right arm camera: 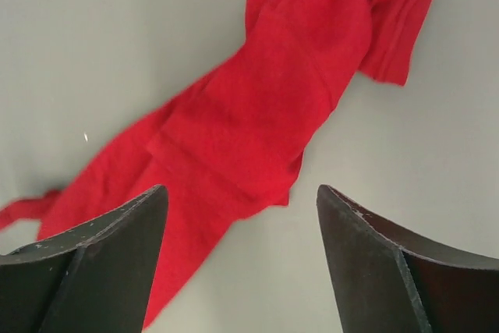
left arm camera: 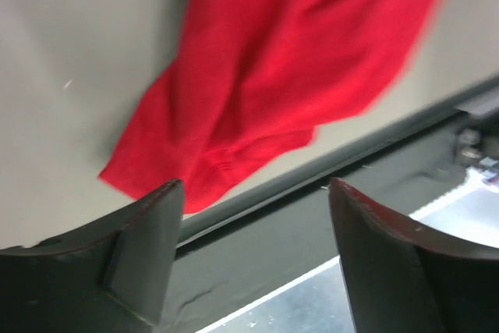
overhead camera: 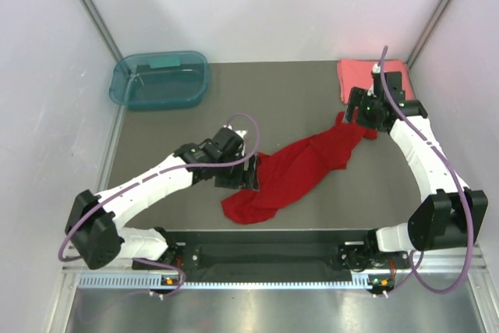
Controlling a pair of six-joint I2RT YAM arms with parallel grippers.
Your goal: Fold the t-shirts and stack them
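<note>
A red t-shirt [overhead camera: 304, 169] lies loose and rumpled diagonally across the table, its lower-left end near the front edge. My left gripper [overhead camera: 248, 173] hangs over that left end, fingers apart; in the left wrist view the cloth [left arm camera: 226, 91] shows beyond the open fingertips. My right gripper [overhead camera: 355, 107] is above the shirt's upper-right end, open, with the cloth [right arm camera: 257, 122] lying below it. At the back right lies a folded salmon-pink t-shirt [overhead camera: 352, 74], partly behind the right arm.
A teal plastic bin [overhead camera: 164, 95] stands at the back left. Bare grey tabletop [overhead camera: 257, 99] is free between bin and shirts, and at the right. Walls border the table at back and sides.
</note>
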